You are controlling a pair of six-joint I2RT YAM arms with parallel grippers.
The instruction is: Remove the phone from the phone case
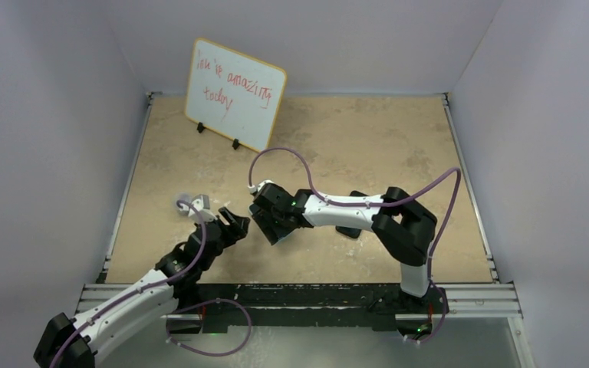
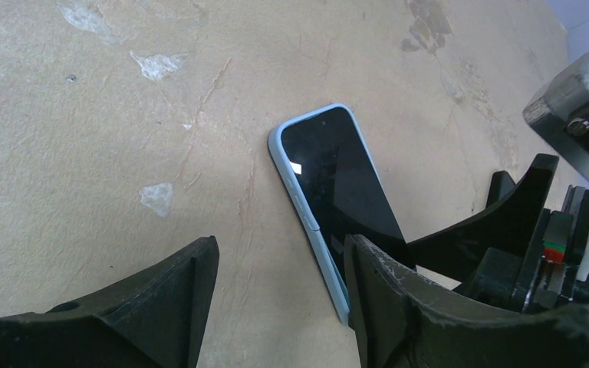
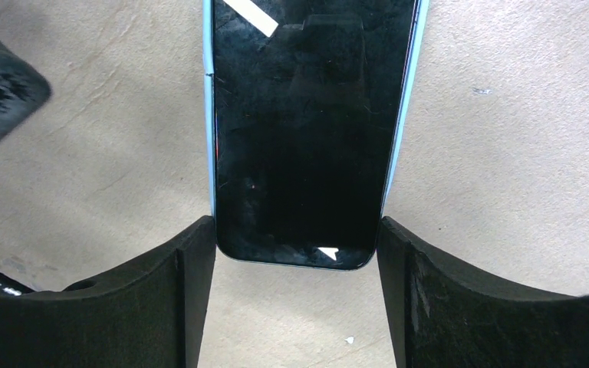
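Note:
A black-screened phone in a light-blue case lies screen up on the table, mostly hidden under my right arm in the top view. My right gripper is over its rounded end, fingertips at both long sides; whether they grip it firmly I cannot tell. In the left wrist view the cased phone lies beyond my left gripper, which is open with nothing between its fingers. In the top view my left gripper sits just left of the phone.
A whiteboard with red writing stands at the back on clips. A dark object lies partly under my right arm. A pale object sits beside my left wrist. The table's back right is clear.

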